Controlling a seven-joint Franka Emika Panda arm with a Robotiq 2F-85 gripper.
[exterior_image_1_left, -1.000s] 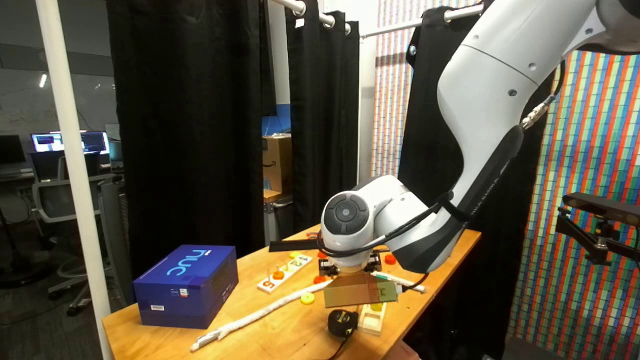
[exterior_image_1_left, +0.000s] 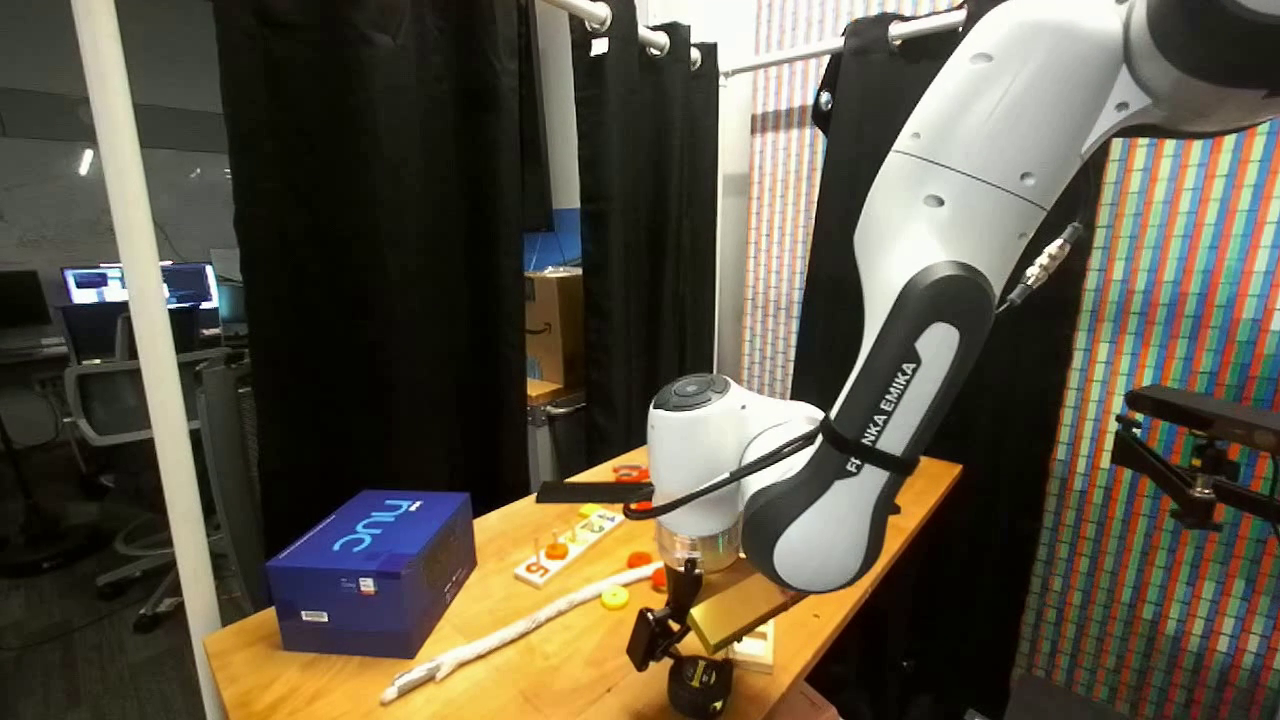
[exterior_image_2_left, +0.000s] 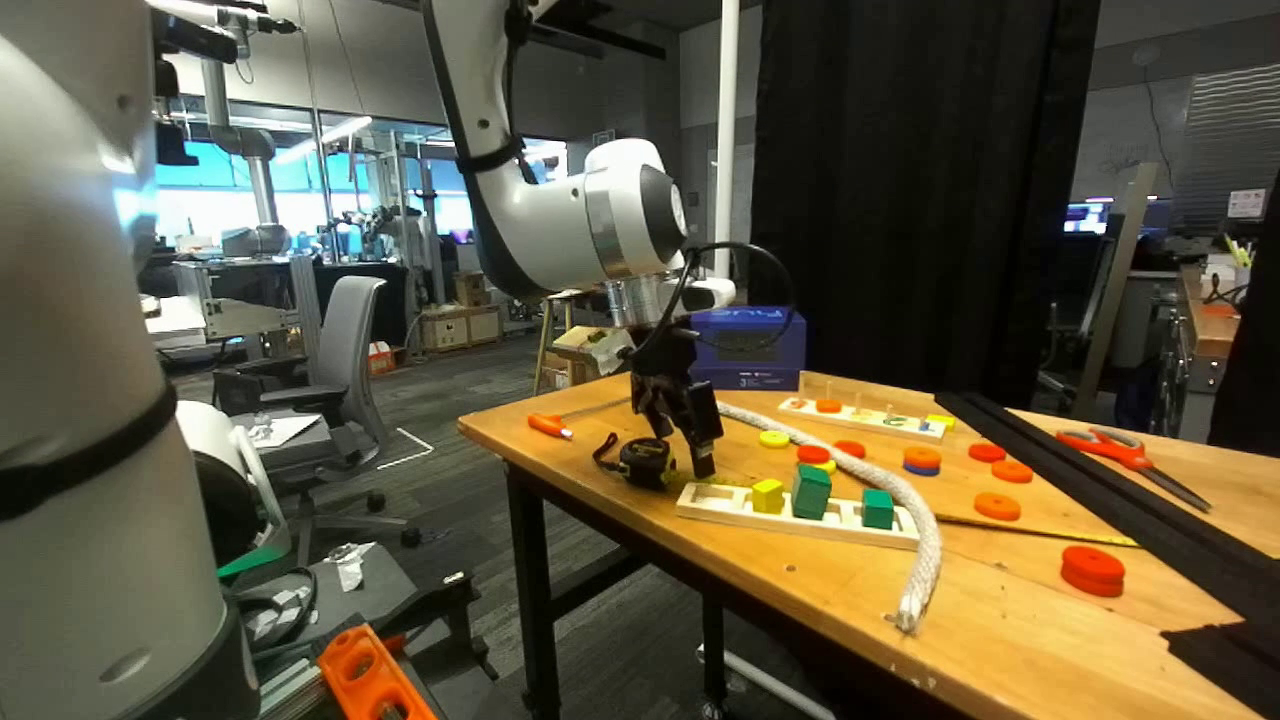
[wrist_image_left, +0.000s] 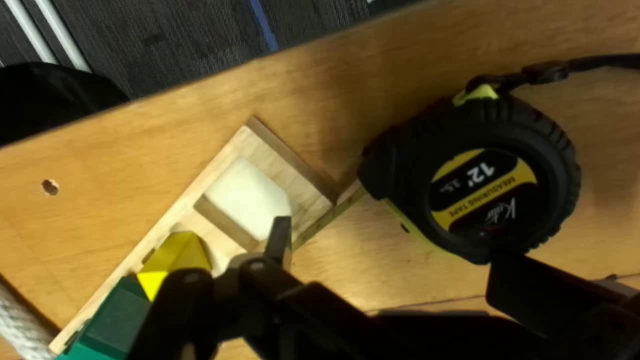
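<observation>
A black and yellow tape measure (wrist_image_left: 504, 186) lies on the table near its edge, its label facing up. My gripper is open, with one finger (wrist_image_left: 279, 240) over the wooden block tray and the other (wrist_image_left: 522, 294) by the lower side of the tape case. No object shows between the fingers. In exterior view 2 the gripper (exterior_image_2_left: 681, 442) hangs low beside the tape measure (exterior_image_2_left: 645, 463); whether it touches the case I cannot tell. In exterior view 1 the arm partly covers the tray.
The wooden tray (exterior_image_2_left: 696, 499) holds a yellow block (exterior_image_2_left: 768, 496) and green blocks (exterior_image_2_left: 811, 492). A white rope (exterior_image_2_left: 882, 482) curves behind it and past its end. A blue box (exterior_image_1_left: 372, 576), scissors (exterior_image_2_left: 1110, 449), an orange-handled tool (exterior_image_2_left: 549, 425) and several discs lie around.
The arm has swung toward the tape measure and tilted, moving the gripper from the middle of the table down beside the case. In exterior view 1 the tape measure appears slightly lower and farther right.
</observation>
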